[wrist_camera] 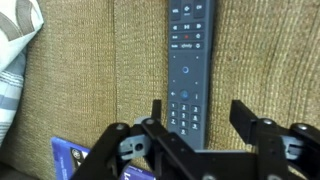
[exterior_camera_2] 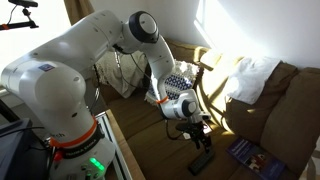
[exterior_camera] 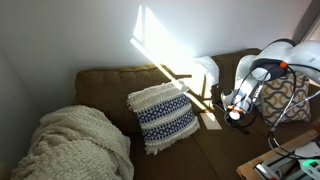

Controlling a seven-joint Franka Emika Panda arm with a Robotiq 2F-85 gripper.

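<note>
A long dark remote control (wrist_camera: 188, 70) lies on the brown sofa seat, its buttons facing up in the wrist view. My gripper is over the lower end of the remote, fingers apart, one fingertip on either side with gaps showing between them and the remote. Exterior view 2 shows the gripper (exterior_camera_2: 192, 132) low over the seat, close to the remote (exterior_camera_2: 202, 162). In exterior view 1 the arm hides the remote.
A dark blue booklet (exterior_camera_2: 255, 158) lies on the seat near the remote. A blue-and-white pillow (exterior_camera: 165, 117) and a cream knitted blanket (exterior_camera: 75, 148) rest on the sofa, and a white cloth is draped over its back. Bare seat shows in the middle.
</note>
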